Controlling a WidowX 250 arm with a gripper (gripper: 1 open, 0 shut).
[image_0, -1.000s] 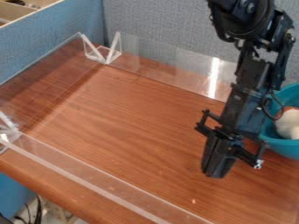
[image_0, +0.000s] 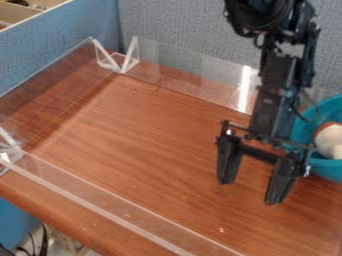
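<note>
My black gripper (image_0: 254, 176) hangs low over the right part of the wooden table, its two fingers spread open with nothing between them. Just right of it, partly behind the arm, sits a teal bowl (image_0: 322, 172) holding a pale round object (image_0: 330, 140) with some red on it, cut off by the right edge of the view.
The wooden table (image_0: 134, 140) is bare across its middle and left. Clear plastic walls with white corner brackets (image_0: 116, 60) line its edges. Grey padded panels stand behind, and cables lie at the lower left off the table.
The gripper has moved slightly up and left and opened, so both fingers now show apart. The upper arm has shifted left.
</note>
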